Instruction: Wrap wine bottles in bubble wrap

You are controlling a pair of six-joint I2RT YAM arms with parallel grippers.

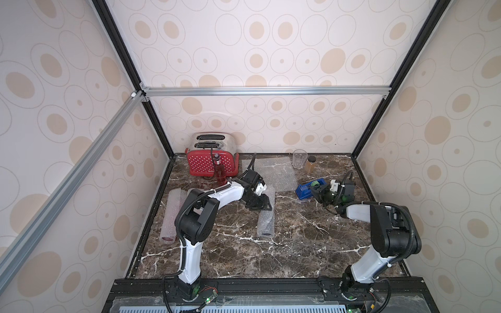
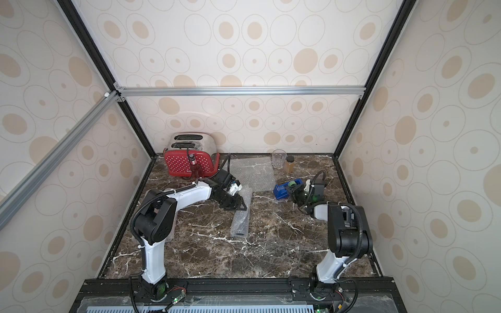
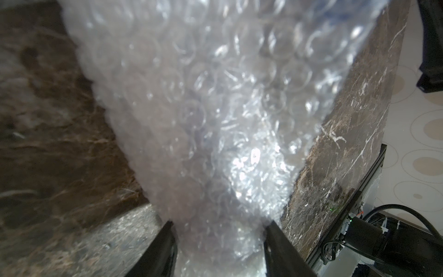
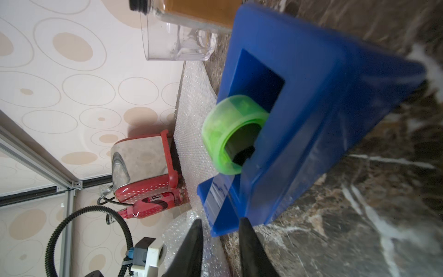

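A roll of clear bubble wrap (image 1: 266, 223), its inside hidden, lies near the middle of the table. Across its far part sits my left gripper, one finger on each side of the wrap; whether they press on it is not clear. At the right, a blue tape dispenser (image 4: 300, 69) holds a green tape roll (image 4: 235, 131). A clear tape strip (image 4: 217, 196) spans its front end. My right gripper is part open beside that strip, with nothing seen between its fingers. A red bottle (image 1: 220, 172) stands before the toaster.
A flat bubble wrap sheet (image 1: 281, 173) lies at the back middle, and a pinkish wrapped bundle (image 1: 171, 219) at the left. The red toaster (image 1: 208, 162), a clear cup (image 1: 299, 158) and a brown jar (image 1: 310, 165) line the back. The front of the table is clear.
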